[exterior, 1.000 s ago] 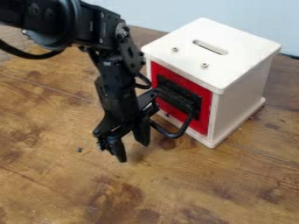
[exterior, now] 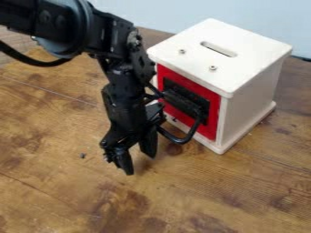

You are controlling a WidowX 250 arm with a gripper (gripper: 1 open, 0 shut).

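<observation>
A black arm reaches down from the upper left to my gripper (exterior: 137, 155), which is low over the wooden table (exterior: 67, 173), just left and in front of a white wooden box (exterior: 250, 84). Its two black fingers point downward and stand apart, with nothing visible between them. The box has a slot and two screws on top and a red front (exterior: 209, 128) with a black panel, partly hidden behind the arm and its cable.
The table is clear in the foreground and at the left, except for a small dark object to the left of the gripper. The box takes up the back right, close beside the arm. A pale wall runs behind.
</observation>
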